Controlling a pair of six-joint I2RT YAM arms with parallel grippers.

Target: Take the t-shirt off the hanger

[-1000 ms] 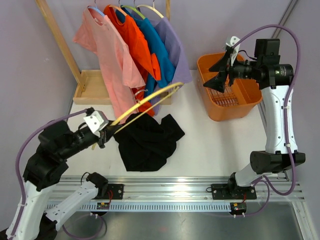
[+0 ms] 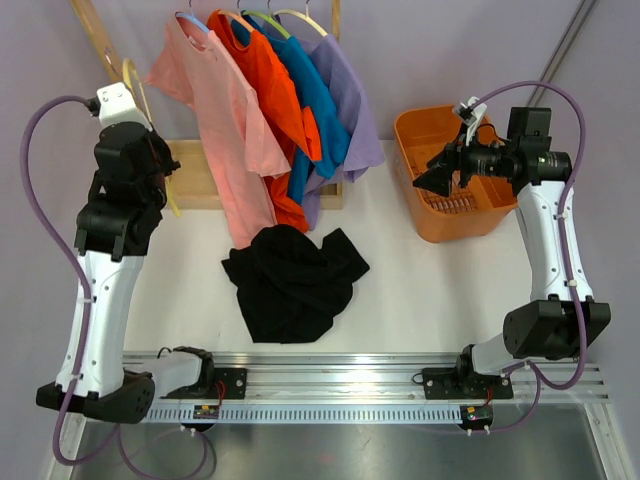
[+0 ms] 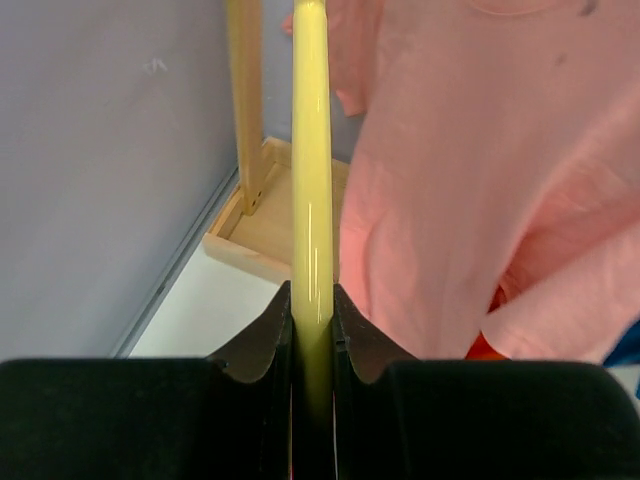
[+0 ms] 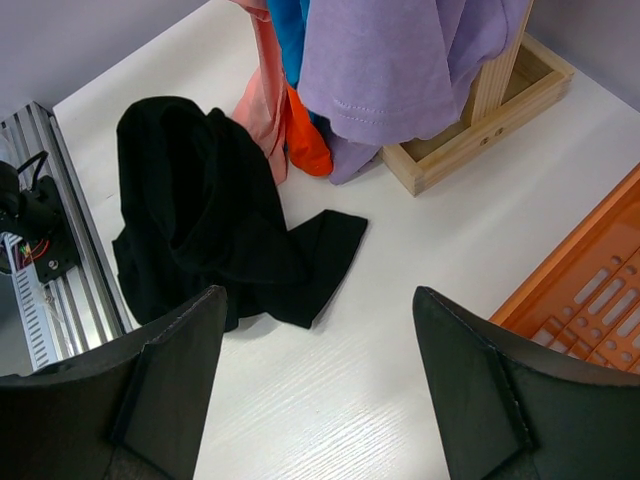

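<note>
A bare yellow hanger [image 3: 313, 180] is clamped in my left gripper, its bar running upward between the fingers. From above, that hanger [image 2: 132, 75] is partly hidden by the left arm, close to the rack's left post. A black t-shirt [image 2: 294, 284] lies crumpled on the white table, off any hanger; the right wrist view shows the same black shirt [image 4: 215, 215] at left. My right gripper is open and empty, near the orange basket.
Pink [image 2: 215, 120], orange [image 2: 262, 85], blue [image 2: 315, 100] and purple [image 2: 350, 105] shirts hang on the wooden rack. An orange basket [image 2: 447, 230] stands at right. Bare table lies between the black shirt and the basket.
My left gripper has carried the yellow hanger from over the black shirt to the rack's left side, turning it upright. The right arm has shifted slightly; the black shirt lies unmoved.
</note>
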